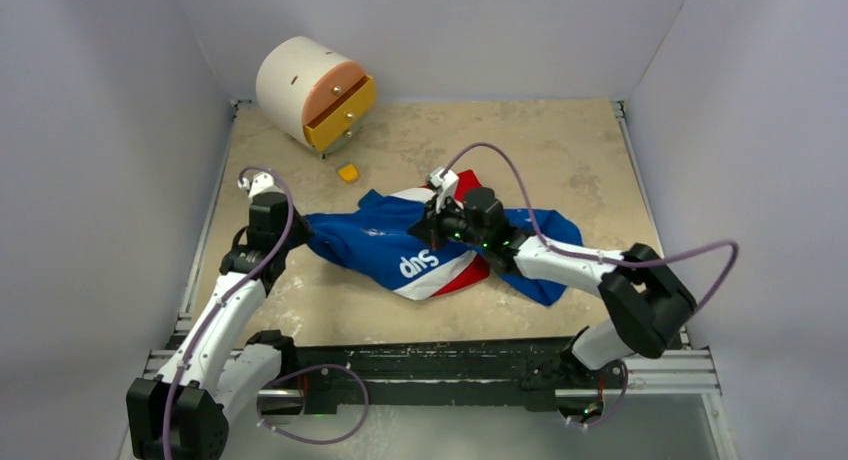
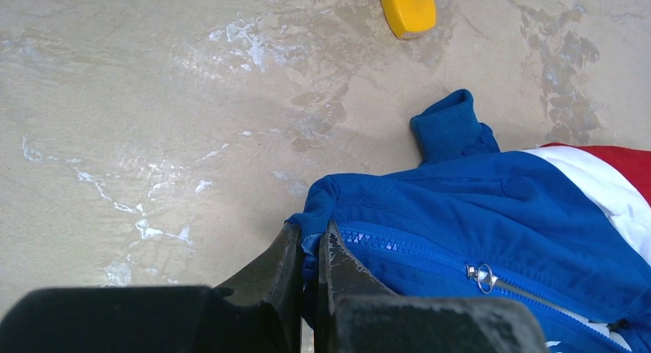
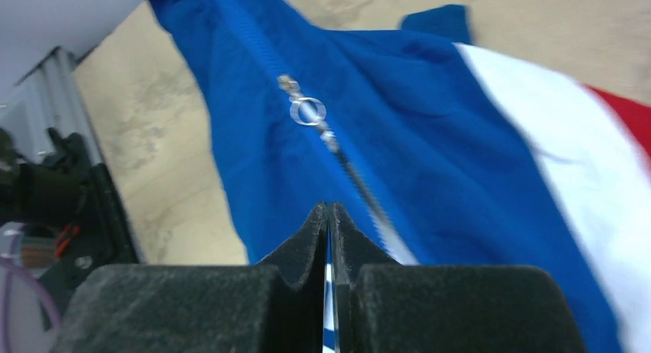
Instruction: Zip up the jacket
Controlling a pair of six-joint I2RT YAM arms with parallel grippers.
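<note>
The blue, white and red jacket [image 1: 350, 242] is spread across the table with its left end lifted. My left gripper is shut on the jacket's left end, where the cloth bunches between its fingers. A zipper runs diagonally from that end. Its silver slider with a ring pull [image 2: 482, 278] sits partway along, and white shows between the teeth beyond it. Over the middle of the jacket hangs my right gripper, shut with nothing showing between its fingers. In the right wrist view the ring pull [image 3: 308, 111] lies ahead of the fingertips, clear of them.
A yellow block [image 1: 348, 173] lies behind the jacket's left part. At the back left stands a white round cabinet [image 1: 300, 75] with a yellow drawer [image 1: 345, 115] pulled out. Bare table shows at the back right and along the front.
</note>
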